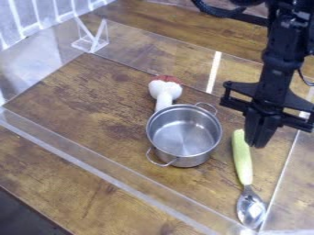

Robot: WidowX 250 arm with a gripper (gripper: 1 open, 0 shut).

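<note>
My black gripper (256, 131) hangs at the right, shut, with nothing visible between its fingers, over the table near the upper end of a spoon (245, 174) with a pale green handle and silver bowl pointing toward the front. A steel pot (185, 136) with two wire handles stands left of it. Behind the pot lies a white object (164, 94) with a red part at its back.
The wooden table (86, 110) is clear on the left and front left. Clear plastic strips border the work area. A small clear stand (90, 39) is at the back left.
</note>
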